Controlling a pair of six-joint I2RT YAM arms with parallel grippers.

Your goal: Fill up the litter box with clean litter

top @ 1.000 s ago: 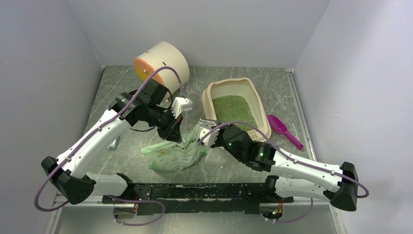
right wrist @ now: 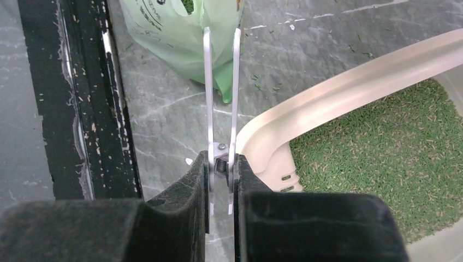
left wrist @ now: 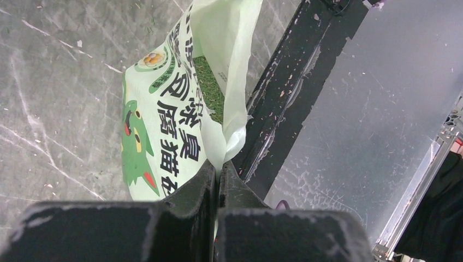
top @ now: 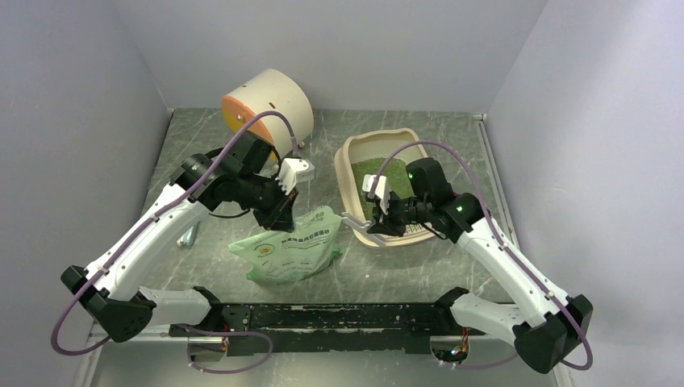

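The green litter bag [top: 286, 254] slumps on the table left of the litter box; its open mouth shows green pellets [left wrist: 210, 87]. My left gripper is shut on the bag's upper edge. My right gripper is shut on a silver spring clip, its jaws pointing at the bag's right side in the right wrist view. The cream litter box [top: 345, 177] has a layer of green pellets [right wrist: 371, 153].
A white cylinder with orange end [top: 274, 105] stands at the back left. Bare table [top: 177, 133] shows around the box. The black front edge [top: 339, 314] runs below the bag.
My right arm has swung round, turning the spring clip from above the box down toward the bag. The left gripper has shifted slightly left with the bag edge. The purple scoop is now hidden.
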